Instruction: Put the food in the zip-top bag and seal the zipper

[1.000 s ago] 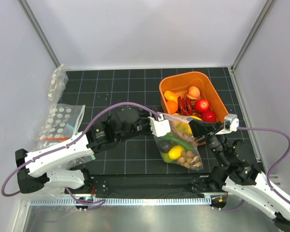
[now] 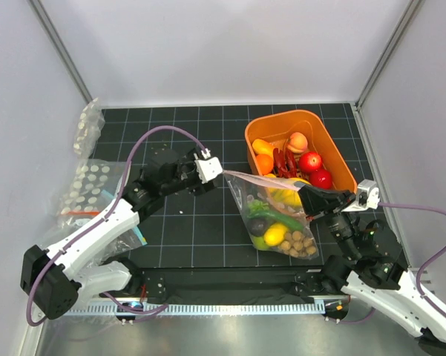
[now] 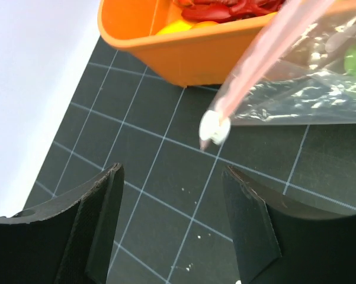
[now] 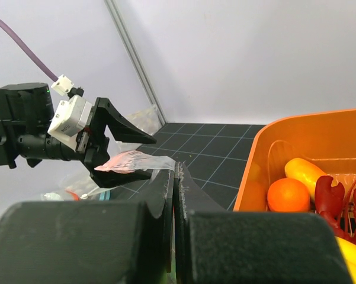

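Note:
The clear zip top bag hangs upright with food inside: a yellow lemon, brown nut-like pieces and green items. Its pinkish zipper strip runs along the top. My right gripper is shut on the bag's top edge near the strip's right side. Off the strip's free left end, my left gripper stands open; in its wrist view only bare table shows between the fingers. The white end tab lies just ahead of those fingertips. Whether the zipper is fully sealed cannot be told.
An orange bin with fruit, a red lobster and tomatoes stands behind the bag. Other clear bags lie at the left. The dark tiled table is otherwise clear left of the food bag.
My left gripper has moved left, away from the right gripper and off the strip's end. The strip now shows stretched out to the left. The right gripper has shifted slightly right.

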